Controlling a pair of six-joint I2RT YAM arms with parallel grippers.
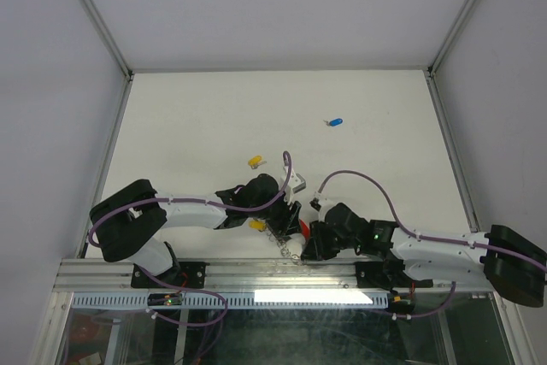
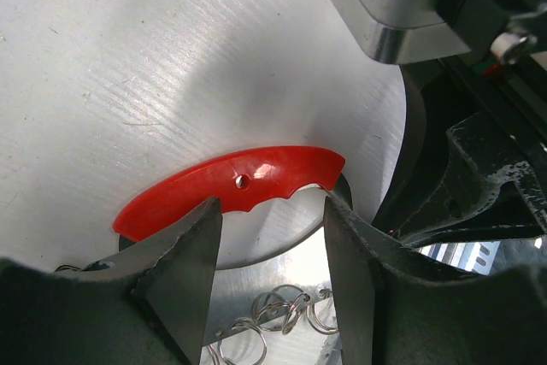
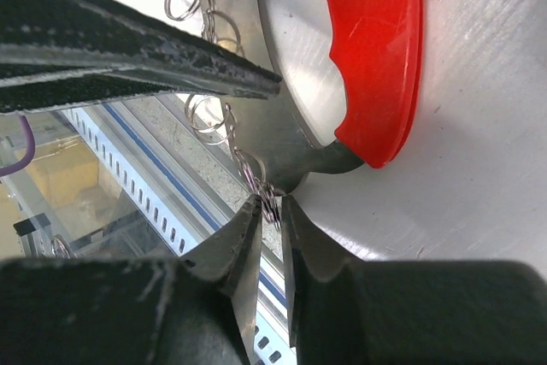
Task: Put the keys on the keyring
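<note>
Both grippers crowd together at the front edge in the top view. A red curved handle [image 2: 222, 179] with steel plate and several small metal rings [image 3: 205, 121] lies beneath them. My left gripper is partly open over the red piece. My right gripper has its fingertips close together at a cluster of thin metal rings near the plate's end; whether it grips them I cannot tell. Yellow keys [image 1: 255, 161] and a blue key [image 1: 334, 122] lie on the white table.
A silver-grey camera [image 1: 297, 182] sits on the left arm's wrist. The back of the table [image 1: 222, 108] is mostly clear. The front metal rail [image 1: 239, 273] runs just below both grippers.
</note>
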